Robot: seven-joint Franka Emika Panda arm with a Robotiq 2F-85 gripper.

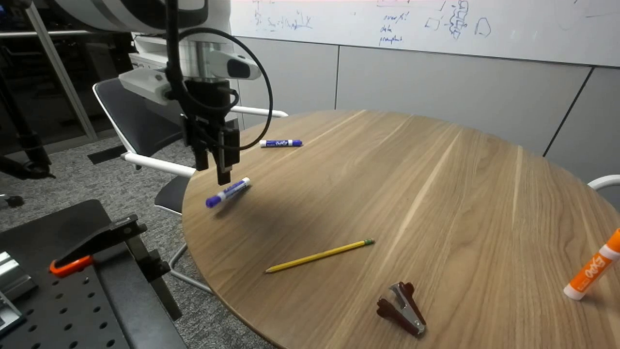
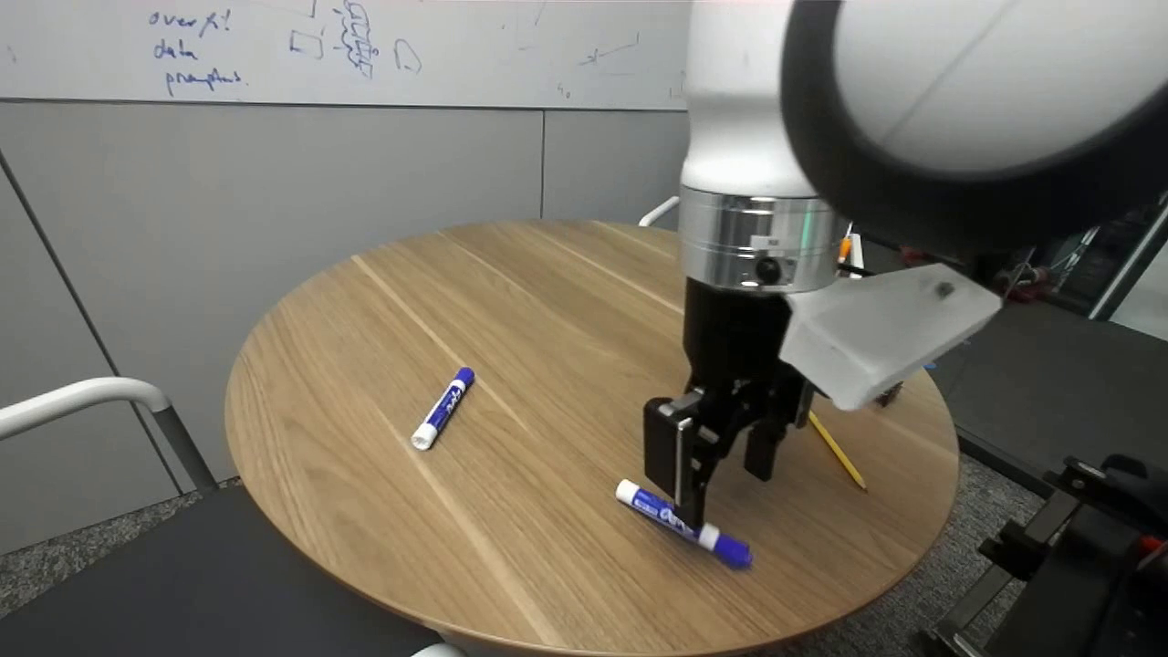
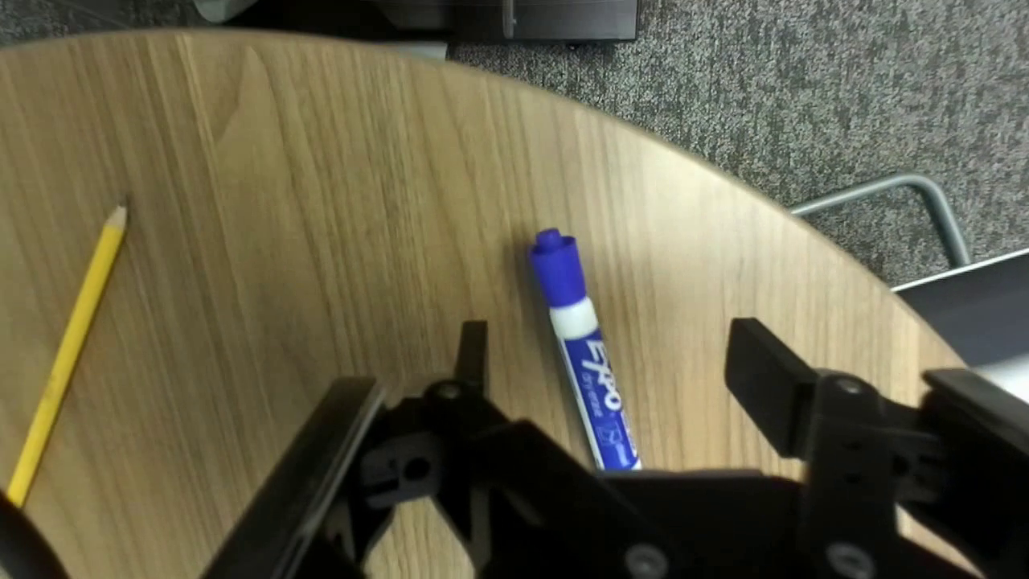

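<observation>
Just below my gripper [image 1: 212, 173] is a blue Expo marker [image 1: 228, 193], near the table's left edge. Its fingers stand apart, and in the wrist view the marker [image 3: 590, 376] shows between them with clear room on both sides; its lower end is hidden by the gripper. Seen from the other side, one fingertip of the gripper [image 2: 723, 495] overlaps the marker [image 2: 684, 526], which appears to lie on the table at a slant. A second blue marker [image 1: 281, 143] lies farther back, apart from the gripper.
On the round wooden table [image 1: 465, 192] are a yellow pencil [image 1: 319, 256], a brown staple remover [image 1: 402, 308] and an orange marker [image 1: 594, 264] at the right. A chair [image 1: 157, 166] stands against the left edge. The table's middle is bare.
</observation>
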